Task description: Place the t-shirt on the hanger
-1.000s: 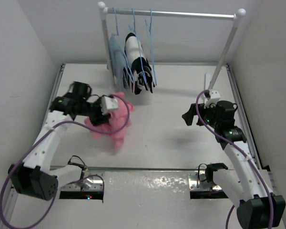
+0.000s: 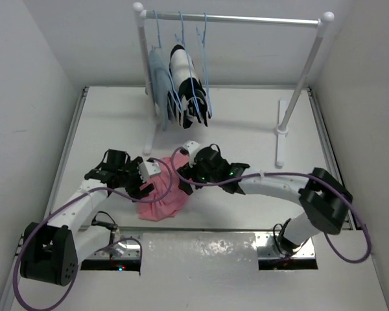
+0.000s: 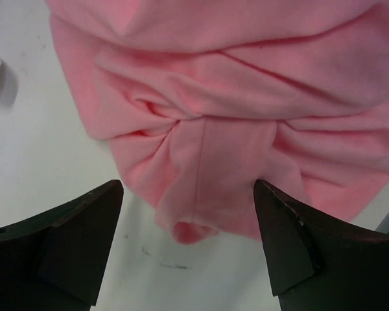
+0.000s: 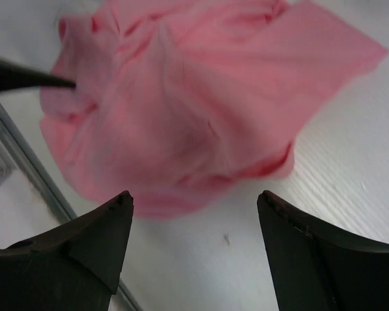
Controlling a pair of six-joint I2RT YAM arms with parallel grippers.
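The pink t-shirt [image 2: 165, 199] lies crumpled on the white table, between and partly under my two grippers. At its left side, my left gripper [image 2: 142, 188] stands open; the left wrist view shows a fold of the shirt [image 3: 214, 175] reaching toward the gap between its spread fingers. My right gripper [image 2: 185, 181] is at the shirt's right side, also open, with bare table between its fingers and the shirt [image 4: 175, 123] beyond them. A blue hanger [image 2: 206, 71], seemingly empty, hangs from the rack beside hung garments.
The white rack [image 2: 233, 19] spans the back, its right foot [image 2: 281, 139] on the table. A grey-blue garment [image 2: 161, 84] and a black-and-white garment [image 2: 185, 78] hang at its left. Bare table lies right of the shirt, behind the right arm.
My right arm has swung left from the far right to the shirt. The left gripper has come nearer the front, and the shirt lies farther forward in a different shape.
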